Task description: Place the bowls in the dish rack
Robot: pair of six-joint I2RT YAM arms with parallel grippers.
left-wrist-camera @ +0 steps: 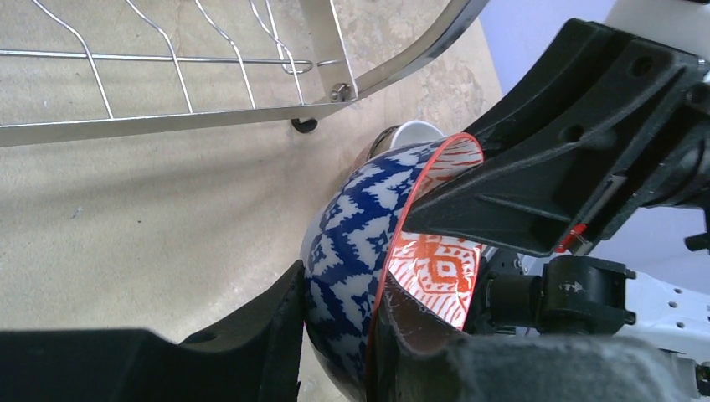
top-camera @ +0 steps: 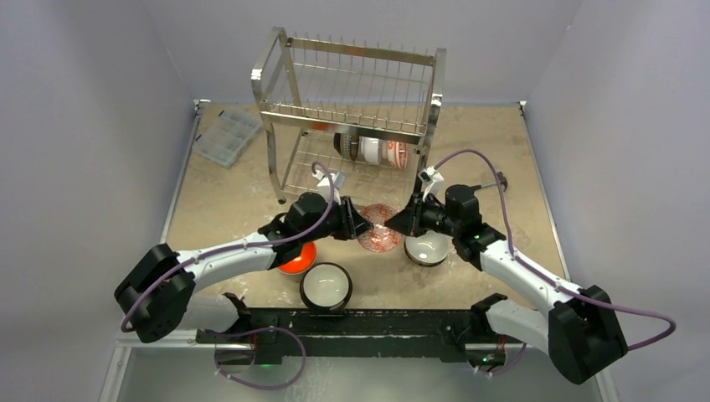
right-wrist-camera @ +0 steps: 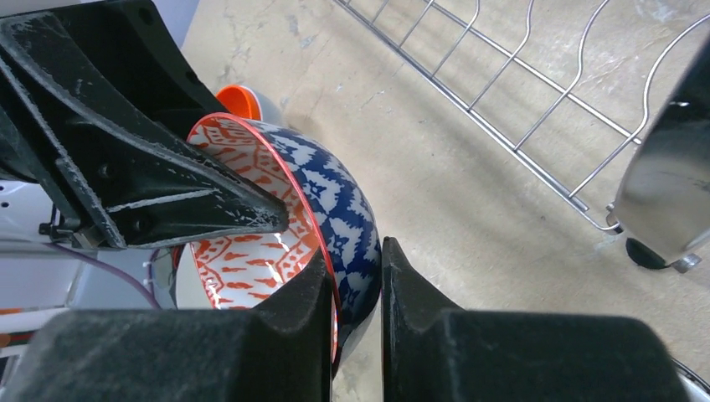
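Note:
A patterned bowl (top-camera: 378, 236), blue and white outside and red inside, is held on its side between both grippers in front of the dish rack (top-camera: 352, 118). My left gripper (top-camera: 360, 226) is at its left side, fingers at the rim; whether they still grip is hard to tell. My right gripper (top-camera: 396, 220) is shut on the bowl's opposite rim. Several bowls (top-camera: 371, 149) stand in the rack's lower tier. On the table lie an orange bowl (top-camera: 296, 261), a black-rimmed bowl (top-camera: 326, 286) and a white bowl (top-camera: 426, 245).
A clear compartment box (top-camera: 226, 138) is at the back left, and a small dark tool (top-camera: 501, 181) at the right behind the right arm. The table's left side has some free room. Walls enclose the sides and back.

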